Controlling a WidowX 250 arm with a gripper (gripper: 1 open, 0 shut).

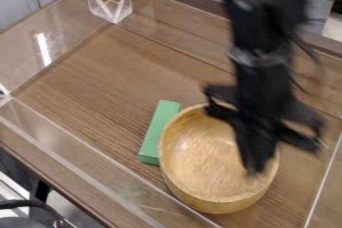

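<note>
My black gripper [250, 142] is motion-blurred over the right half of the view, its tip over the tan round bowl [201, 177]; whether anything is between its fingers cannot be made out. A green rectangular block [160, 130] lies just left of the bowl, partly against its rim.
A wooden table [94, 102] has free room at left and centre. A clear container [111, 2] stands at the back left. Transparent edges run along the left and front, with dark cables at the lower left.
</note>
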